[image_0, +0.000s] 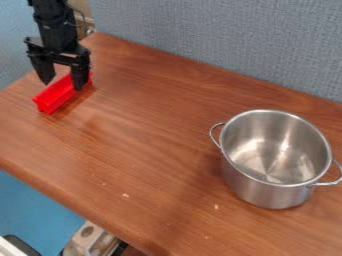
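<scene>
The black gripper (62, 70) hangs at the upper left of the table, open, its two fingers straddling a red rectangular block (55, 98) lying on the wood. Whether the fingers touch the block is hard to tell. A large steel pot (274, 170) with two side handles stands on the right part of the table.
The wooden table (160, 140) has wide bare space in the middle and front. A grey wall (241, 40) runs behind it. Blue floor and some metal fixture show at the lower left.
</scene>
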